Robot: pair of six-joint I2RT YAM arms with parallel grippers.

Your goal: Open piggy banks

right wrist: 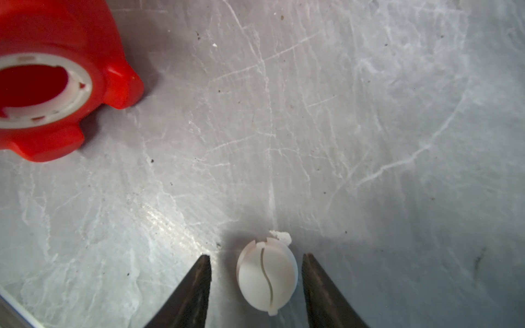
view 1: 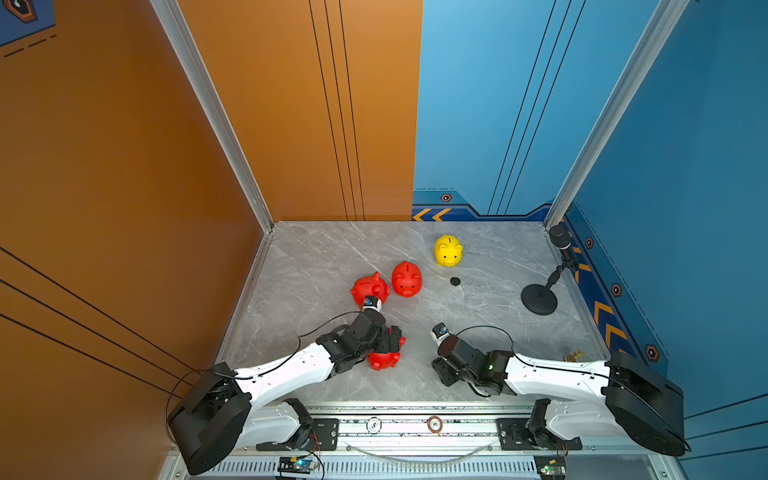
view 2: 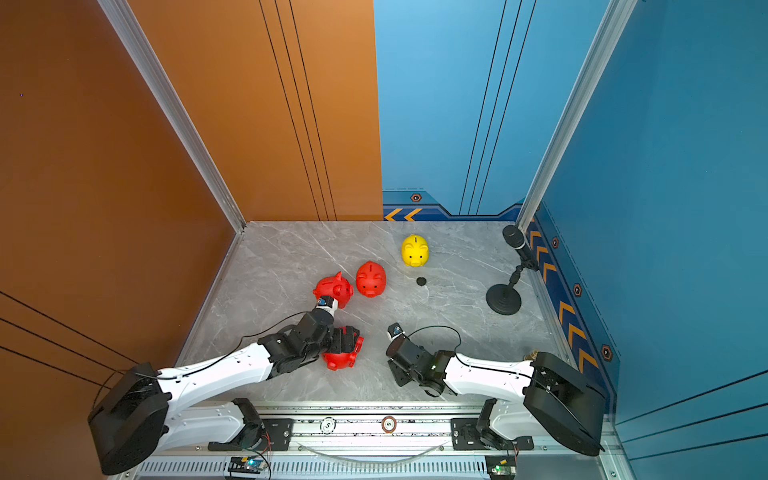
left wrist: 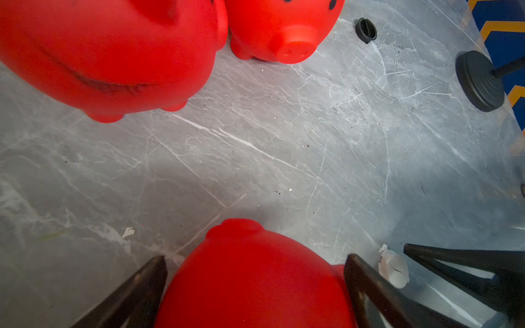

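Observation:
A red piggy bank lies tipped near the front, its underside showing an open white-rimmed hole in the right wrist view. My left gripper is open around that bank's body. A round white plug lies on the table between the open fingers of my right gripper, apart from both. Two other red piggy banks stand farther back, with a yellow piggy bank behind. A small black plug lies beside them.
A black microphone stand stands at the right side. A brass-coloured object lies near the right front, partly behind my right arm. The table's left and back areas are mostly clear.

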